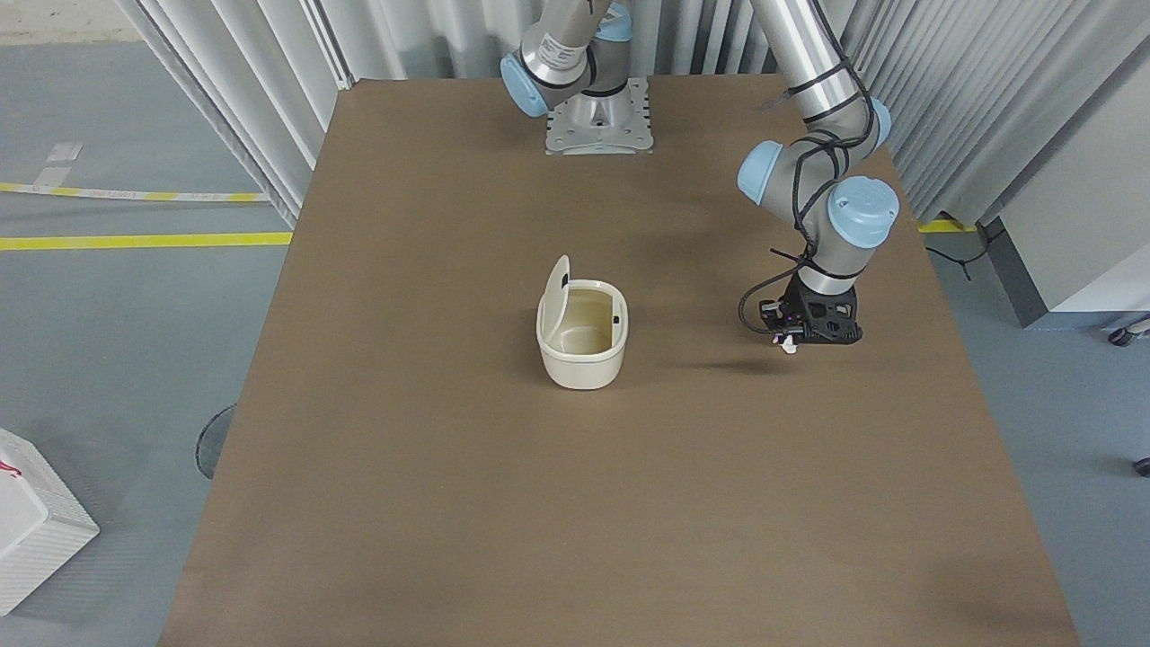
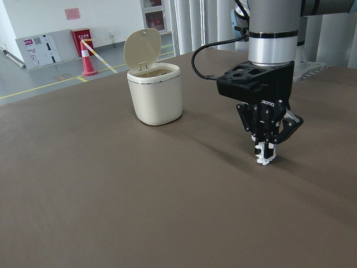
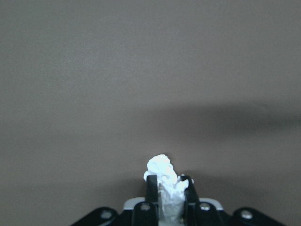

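Observation:
My gripper is low over the brown table at the right, shut on a crumpled white tissue, which sticks out between the black fingers in the wrist view. In the front view the gripper mostly hides the tissue. A cream bin stands left of the gripper, apart from it, with its lid raised and its inside visible.
My arm's base stands at the back edge of the table, with the arm overhead. The front half and left side of the table are clear.

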